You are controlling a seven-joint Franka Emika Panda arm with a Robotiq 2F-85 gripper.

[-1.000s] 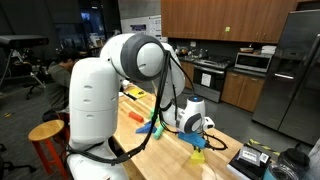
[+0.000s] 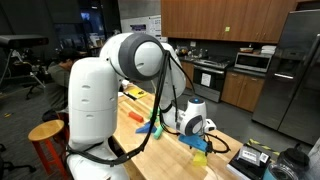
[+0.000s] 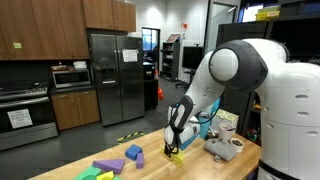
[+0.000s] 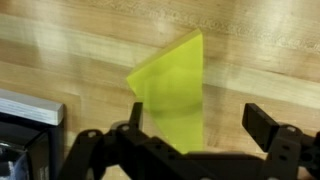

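A yellow-green block (image 4: pixel 180 95) lies on the wooden table, with a sharp upper corner in the wrist view. My gripper is open above it, one dark fingertip on either side. Table surface shows between the block and the right fingertip; the left one is nearer the block. The block's lower end is partly hidden by the gripper. In exterior view 1 the block (image 2: pixel 199 158) appears just below the gripper's end, and in exterior view 2 the same block (image 3: pixel 176 158) shows under the arm.
A dark box-like object (image 4: pixel 25 140) with a pale edge stands left in the wrist view. Purple (image 3: pixel 109 164) and blue (image 3: pixel 131 139) pieces lie farther along the table. A black device (image 2: pixel 248 161) and a dark item with yellow (image 2: pixel 292 160) stand near the table's right side.
The gripper's end has shifted only slightly over the yellow-green block in exterior view 1. The other objects look unmoved.
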